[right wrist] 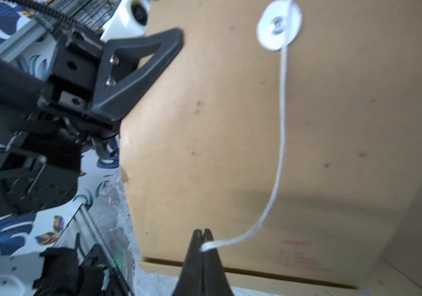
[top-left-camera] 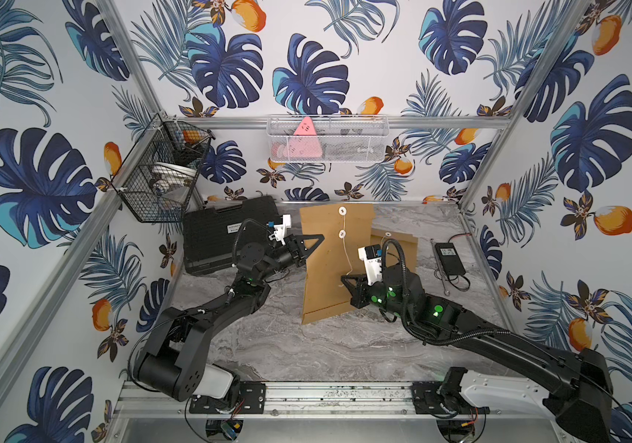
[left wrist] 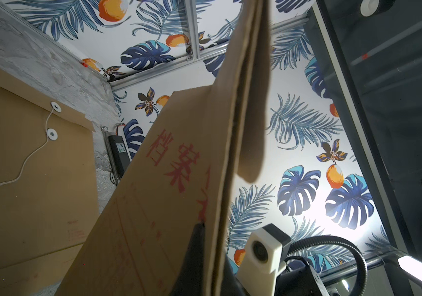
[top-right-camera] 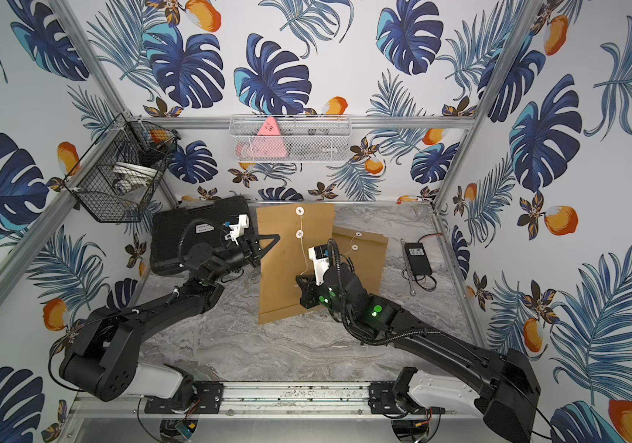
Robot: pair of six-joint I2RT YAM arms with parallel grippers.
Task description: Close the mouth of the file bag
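Observation:
A brown file bag (top-left-camera: 330, 295) stands tilted up, with a white button (top-right-camera: 299, 233) and a string running down from it. My left gripper (top-left-camera: 319, 237) is shut on the bag's left edge, seen close in the left wrist view with red lettering. My right gripper is shut on the white string (right wrist: 281, 123), which hangs from the button (right wrist: 279, 24) and bends to its fingertips in the right wrist view.
A second file bag lies behind on the right. A black case (top-left-camera: 216, 221), a charger (top-left-camera: 448, 260) and wall baskets (top-left-camera: 327, 151) surround the workspace. The front counter is clear.

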